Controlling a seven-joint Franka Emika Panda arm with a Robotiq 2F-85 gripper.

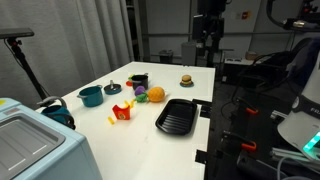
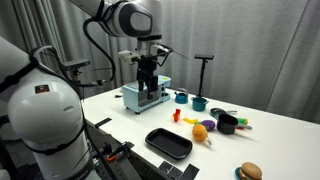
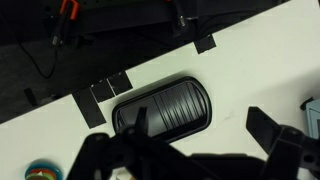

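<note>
High over the table hangs my gripper, its dark fingers spread wide with nothing held between them. The wrist view looks down on a black ridged tray (image 3: 165,110) lying near the table's edge, below and apart from the fingers. Exterior view 1 shows the empty tray (image 1: 178,118) at the near side of the white table. Farther back are a toy burger (image 1: 187,81), an orange item (image 1: 157,94), a purple item (image 1: 141,97) and a red item (image 1: 121,112).
A pale blue toaster oven (image 2: 148,93) stands at one end of the table. A teal pot (image 1: 91,96) and a black pot (image 2: 228,123) sit toward the back. White table lies bare around the tray and beside the burger.
</note>
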